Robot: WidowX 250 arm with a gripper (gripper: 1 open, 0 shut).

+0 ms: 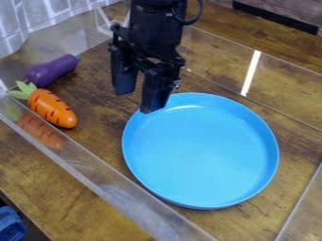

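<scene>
The black gripper [141,85] hangs over the wooden board just behind the blue plate [201,155], its two fingers apart with nothing visible between them. To its left lie an orange toy carrot [51,107] with green leaves and, farther back, a purple toy eggplant [51,68].
A clear plastic wall [82,169] runs along the front left, with a blue object [8,226] outside it at the bottom left corner. The wooden board is clear behind the plate to the right.
</scene>
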